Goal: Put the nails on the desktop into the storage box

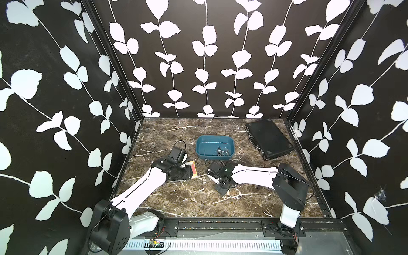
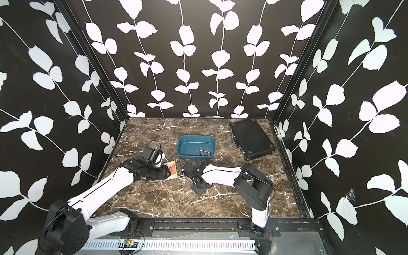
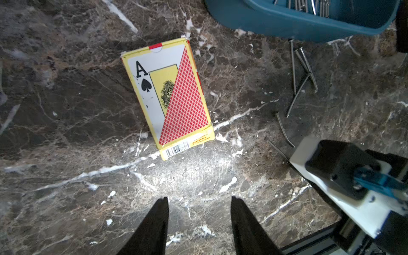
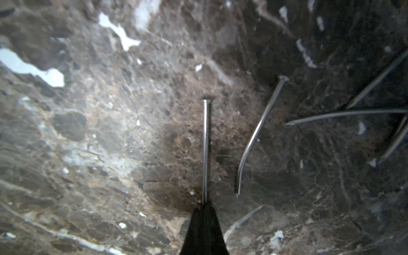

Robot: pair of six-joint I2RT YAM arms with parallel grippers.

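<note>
The blue storage box [image 1: 203,150] stands at the middle of the desktop, with several nails [image 1: 222,152] in its right part. More nails lie loose just in front of it: a straight one [image 3: 293,68], a crossing group [image 3: 306,68] and a bent one [image 3: 284,131]. In the right wrist view, my right gripper is shut at the end of a straight nail [image 4: 206,148]; the nail runs out from between the fingertips, low over the marble. Beside it rests the bent nail, clear of the fingers. My left gripper is partly open and empty, over bare desktop.
A card box with an ace of spades [image 3: 170,95] lies flat between the left gripper and the storage box. At the back right sits a black case [image 1: 269,138]. The right gripper's body [image 3: 340,170] intrudes on the left wrist view's right side. The desktop's front left is clear.
</note>
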